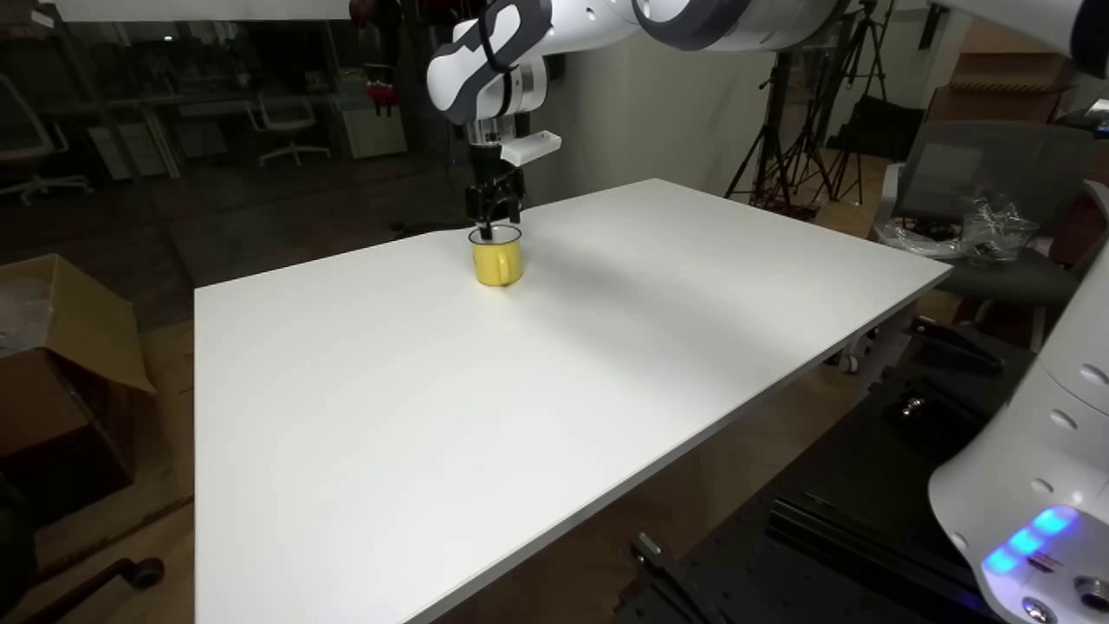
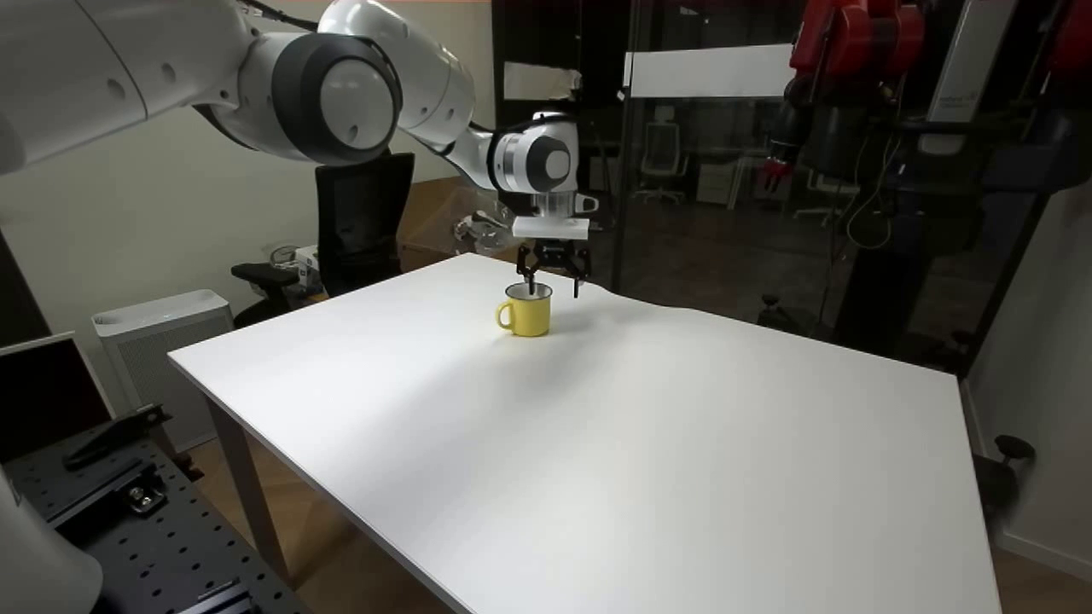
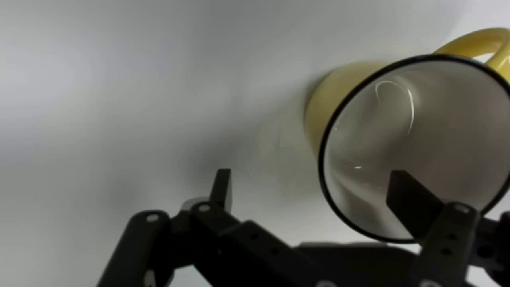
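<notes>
A yellow mug (image 1: 498,265) with a white inside and dark rim stands upright near the table's far edge. My gripper (image 2: 554,291) is open above it, pointing down. In the wrist view, the right finger (image 3: 414,203) reaches over the mug's mouth, while the left finger (image 3: 221,191) is outside it, over bare table. The near wall of the mug (image 3: 330,110) lies between the two fingers, and neither is seen pressing on it. The handle points away from the fingers, at the upper right. How deep the right fingertip sits in the mug is hard to tell.
The white table (image 2: 717,460) is otherwise bare, with wide free room in front of and beside the mug. Its far edge (image 1: 437,230) runs close behind the mug. A cardboard box (image 1: 73,364) stands on the floor off the left side.
</notes>
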